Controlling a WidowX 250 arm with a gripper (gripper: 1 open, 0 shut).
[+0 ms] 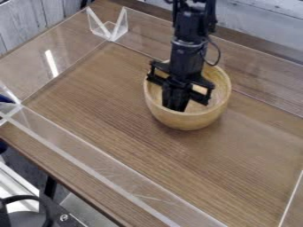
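Note:
A wide tan bowl (204, 118) sits on the wooden table, right of the middle. The black gripper (180, 96) reaches down from the top into the bowl, its fingers low within the rim and over the near-left part of it. Its fingers appear close together; whether anything is between them is hard to see, and the bowl's floor is mostly hidden by the arm.
A clear angular object (106, 25) stands at the back left. Bare wooden table (95, 124) surrounds the bowl, with free room to the left, front and right. Dark cables and parts lie off the table's lower-left edge.

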